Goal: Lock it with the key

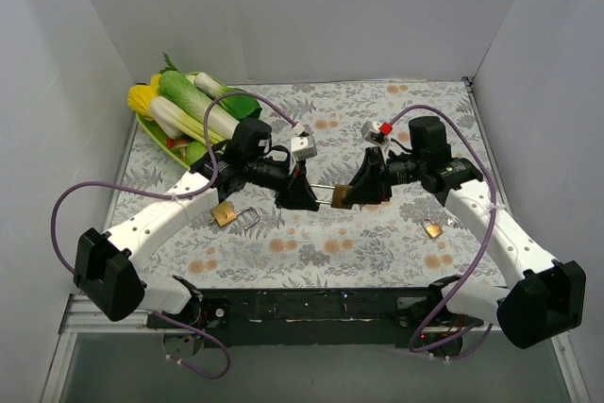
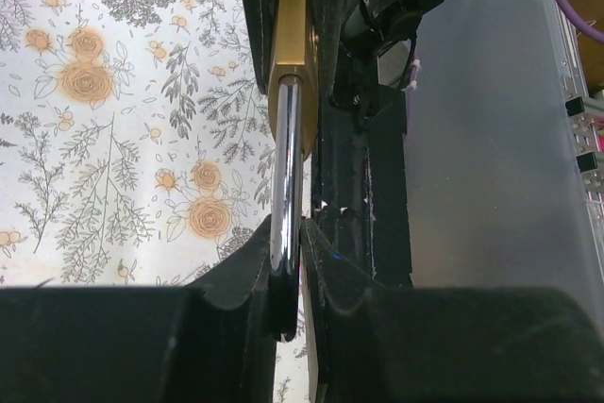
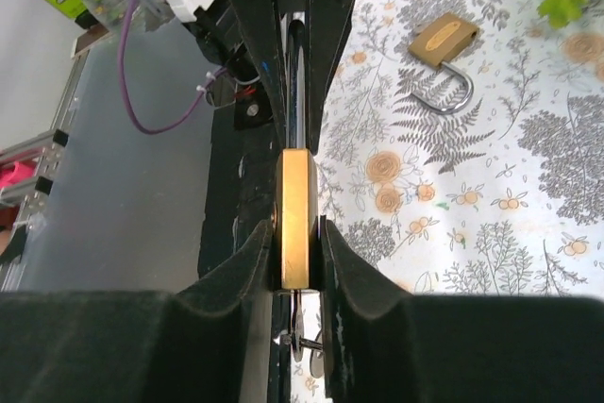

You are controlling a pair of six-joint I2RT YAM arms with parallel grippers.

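Observation:
A brass padlock [image 1: 342, 196] hangs between my two grippers above the table. My left gripper [image 1: 308, 197] is shut on its steel shackle, which runs from the fingertips to the brass body [image 2: 293, 54] in the left wrist view. The fingers of my right gripper stand on either side of the padlock body [image 3: 295, 219]; whether they press on it cannot be told. Thin metal key parts [image 3: 298, 332] show at the body's keyhole end, between those fingers. How deep the key sits and whether the shackle is fully seated are hidden.
On the table lies a second brass padlock [image 1: 224, 213] with its shackle out, left of the middle. A smaller padlock [image 1: 432, 228] lies at the right. A green basket [image 1: 151, 131] of vegetables stands at the back left. The flowered cloth [image 1: 311, 257] in front is clear.

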